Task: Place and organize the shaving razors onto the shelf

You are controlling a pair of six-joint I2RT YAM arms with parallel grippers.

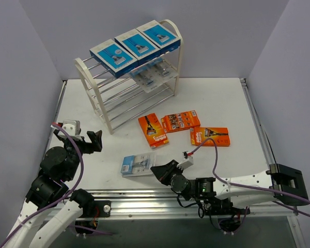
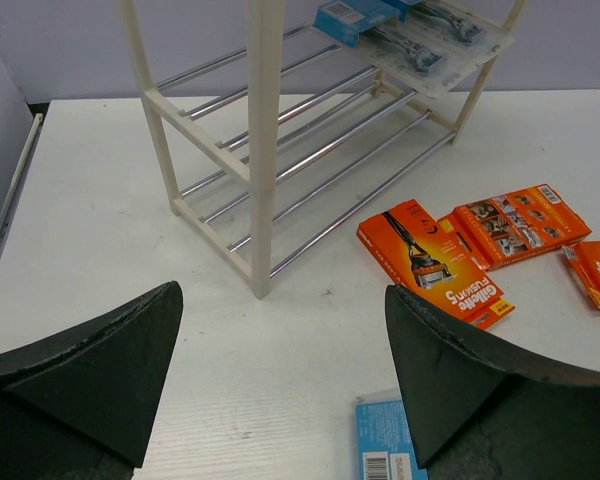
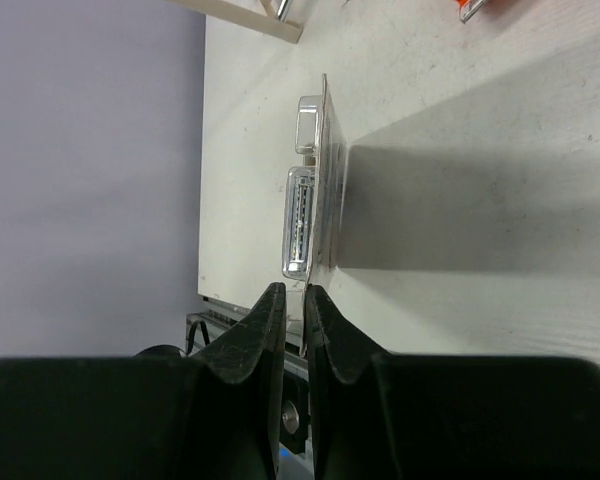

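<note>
My right gripper [image 1: 163,170] is shut on a clear-and-blue razor pack [image 1: 136,164] low at the front centre; in the right wrist view the pack [image 3: 315,200] stands edge-on between its fingers. My left gripper [image 1: 77,139] hangs at the left, its fingers apart with nothing between them. On the white rack, three blue razor boxes [image 1: 138,45] line the top and clear packs [image 1: 154,75] rest on the shelf below. Three orange Gillette packs [image 1: 153,131] lie on the table in front of the rack.
The rack's lower bars [image 2: 330,225] are bare. The white table [image 1: 227,98] is clear at back right and left of the rack. Grey walls enclose both sides, and a metal rail [image 1: 119,192] runs along the front edge.
</note>
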